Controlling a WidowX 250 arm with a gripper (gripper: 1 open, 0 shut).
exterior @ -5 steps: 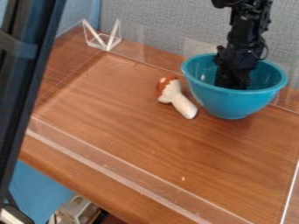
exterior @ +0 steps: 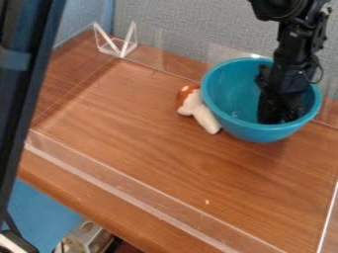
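A teal bowl (exterior: 235, 111) sits on the wooden table at the right back. My black gripper (exterior: 280, 103) reaches down inside it at the bowl's right side; its fingertips are dark and partly hidden, and I cannot see anything held between them. A soft toy with a white body and orange top (exterior: 200, 114) lies just left of the bowl, against or very close to it.
The wooden table (exterior: 132, 148) is largely clear at left and front. A white wire-like stand (exterior: 115, 42) is at the back left corner, near clear barriers and a grey back wall. A dark post fills the left edge.
Over the last second my arm has shifted slightly right within the bowl, and the bowl has moved a little left and toward the front. The toy has stayed roughly in place.
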